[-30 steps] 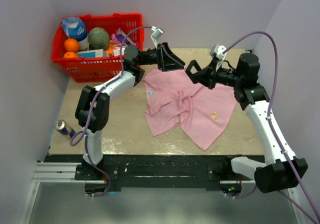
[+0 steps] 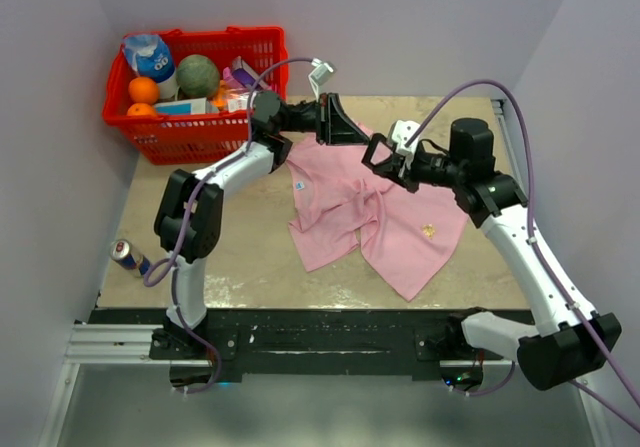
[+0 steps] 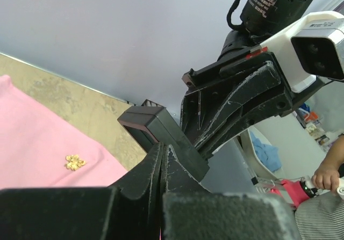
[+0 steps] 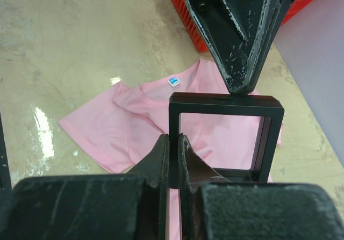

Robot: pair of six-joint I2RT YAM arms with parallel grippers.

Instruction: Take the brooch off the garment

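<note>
A gold flower-shaped brooch sits on the pink garment, right of its middle in the top view. My right gripper is shut on one side of a hollow black square box above the cloth. Shut with nothing between its fingers, my left gripper stands close beside that box. In the right wrist view its closed tip appears to meet the box's upper edge, but it stopped just short of it. The left wrist view has the box just beyond the closed fingertips. The right wrist view does not show the brooch.
A full red basket stands at the back left. A can is at the front left of the table. A small blue-and-white patch shows on the garment. Bare table lies left of the cloth.
My left gripper went from open to shut. Its fingers came together just short of the hollow black square box and missed it. The right gripper, with the box, swung slightly towards the front in the top view.
</note>
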